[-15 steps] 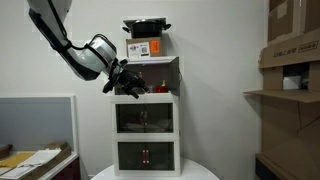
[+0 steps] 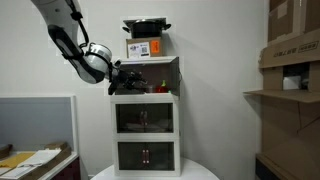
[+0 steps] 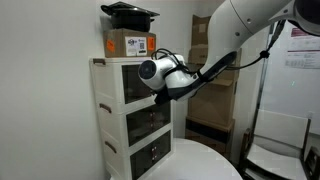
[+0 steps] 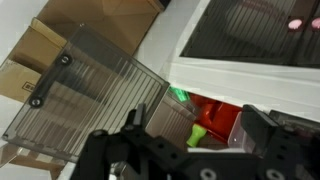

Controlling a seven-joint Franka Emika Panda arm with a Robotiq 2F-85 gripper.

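A white cabinet [image 2: 146, 98] with three stacked compartments stands on a round table. My gripper is open in front of its top compartment, its two dark fingers apart at the bottom of the wrist view. Past the fingers, that compartment holds a red object [image 4: 204, 108] and a green object [image 4: 197, 134]. A clear or pale item sits close to the right finger, and I cannot tell whether they touch. A see-through door panel [image 4: 95, 95] with round fittings stands swung out at the left.
The two lower compartments have dark doors that look shut. On the cabinet top rest a cardboard box [image 2: 144, 47] and a black pot [image 2: 148, 27]. Bare white table [image 3: 205, 162] lies in front. Large cardboard boxes [image 2: 290, 125] stand to the right.
The arm's upper joint has shifted right and down over the last second. My gripper has risen slightly and stays at the top compartment. The cabinet looks unmoved.
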